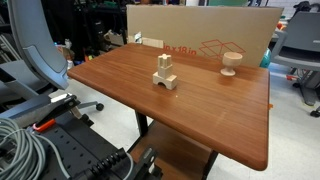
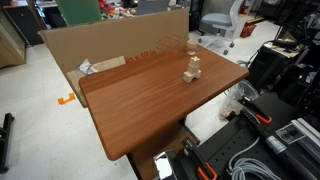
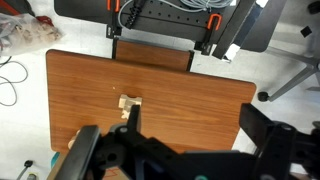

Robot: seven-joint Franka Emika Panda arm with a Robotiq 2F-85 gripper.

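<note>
A small stack of pale wooden blocks point(image 1: 164, 73) stands on the brown table, its base block arched underneath. The same blocks point(image 2: 192, 70) show near the right part of the table in exterior view 2. Towards the cardboard sits a pale wooden cup point(image 1: 231, 62), upright on a short foot. High above the table, my gripper looks down, its dark fingers point(image 3: 283, 152) spread wide with nothing visible between them. From the wrist the blocks point(image 3: 129, 103) appear left of centre. Neither exterior view shows the gripper's fingertips.
An upright cardboard sheet point(image 1: 190, 28) lines the table's far side. Much of the tabletop point(image 2: 140, 105) is bare. The dark robot stand point(image 1: 88, 145) carries coiled cables point(image 1: 22, 145) across from the cardboard. An office chair point(image 2: 220, 22) stands beyond the table.
</note>
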